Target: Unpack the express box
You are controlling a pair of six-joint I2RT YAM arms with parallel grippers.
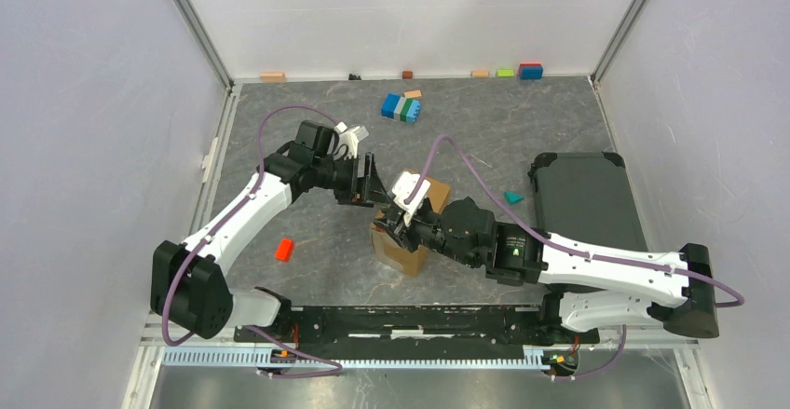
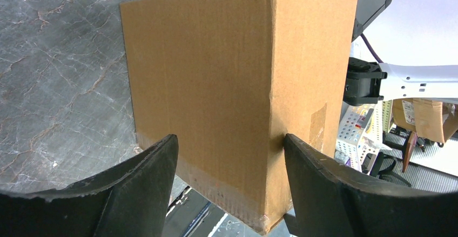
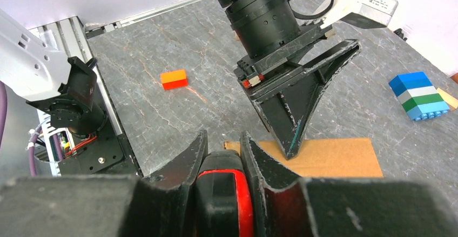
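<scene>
A cardboard box [image 1: 402, 254] sits near the front middle, largely hidden under both grippers in the top view. My left gripper is part open at the box, one finger by its vertical edge; in the right wrist view its finger rests at the box's top [image 3: 340, 158]. My right gripper is shut on a black and red object, which looks like a box cutter [image 3: 219, 204], held over the box. The blade and any cut are hidden.
A blue-white-green brick stack [image 1: 401, 108] lies behind, an orange brick [image 1: 284, 250] left, a teal piece [image 1: 512, 197] and black case [image 1: 582, 195] right. Small blocks line the back wall. The back floor is mostly free.
</scene>
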